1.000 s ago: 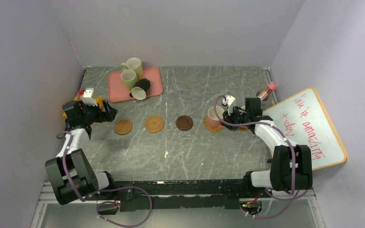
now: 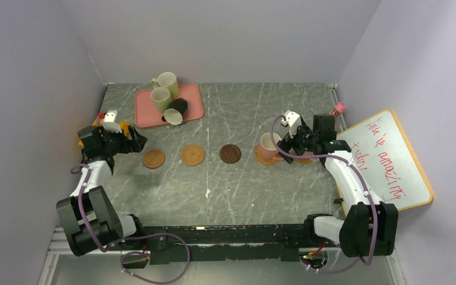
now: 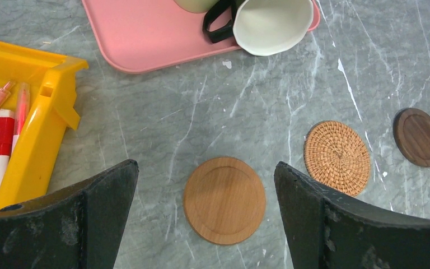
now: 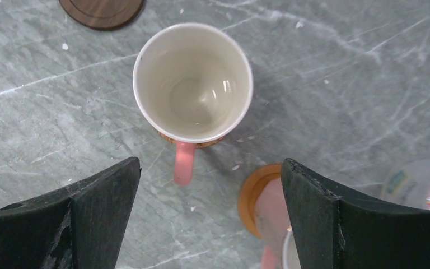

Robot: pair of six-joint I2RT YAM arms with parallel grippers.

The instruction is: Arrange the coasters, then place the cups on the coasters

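A pink cup (image 4: 193,84) with a white inside stands upright on a woven coaster (image 2: 263,159), its handle turned towards my right gripper. That gripper is open, just right of the cup in the top view, with the fingers apart and nothing held. A second pink cup (image 4: 271,213) shows partly behind the right finger, on a light wooden coaster (image 4: 250,196). My left gripper stands open and empty near a round wooden coaster (image 3: 224,200). Further right lie a bare woven coaster (image 3: 337,158) and a bare dark coaster (image 2: 230,154).
A pink tray (image 2: 148,113) at the back left bears two green cups (image 2: 161,98) and a tipped black cup (image 2: 177,110). A yellow bin (image 3: 39,134) with markers sits by my left gripper. A whiteboard (image 2: 386,160) leans at the right. The middle back is clear.
My right gripper has opened and drawn back to the right, away from the pink cup, which stays on its coaster. The left arm has not moved.
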